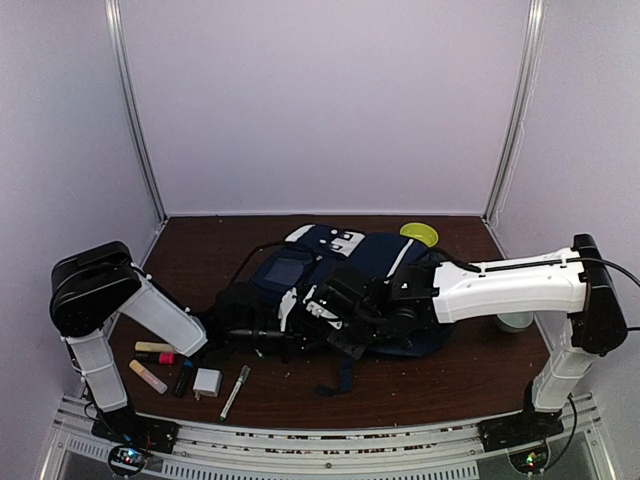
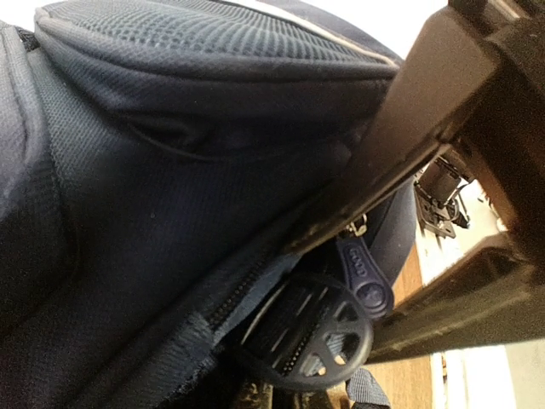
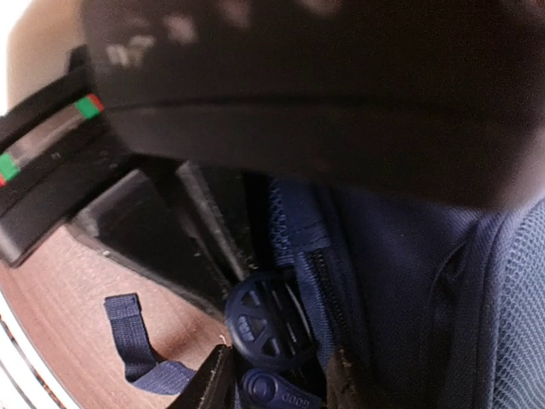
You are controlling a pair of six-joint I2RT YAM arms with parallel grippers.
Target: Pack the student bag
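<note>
The navy backpack (image 1: 330,245) lies on the table, both grippers at its near side. In the left wrist view a zipper pull marked GOOD (image 2: 362,273) and a round plastic piece (image 2: 341,341) hang by the zipper. My left gripper is shut on the bag at the zipper, though what is between its fingers is partly hidden. In the right wrist view my right gripper is open around the zipper pull (image 3: 277,392), just below the round piece; the left gripper's dark fingers reach in from above.
At the near left lie several small items, including a white charger (image 1: 207,382), a pen (image 1: 235,394) and sticks (image 1: 148,376). A yellow bowl (image 1: 419,233) stands behind the bag, a pale bowl (image 1: 515,321) at the right.
</note>
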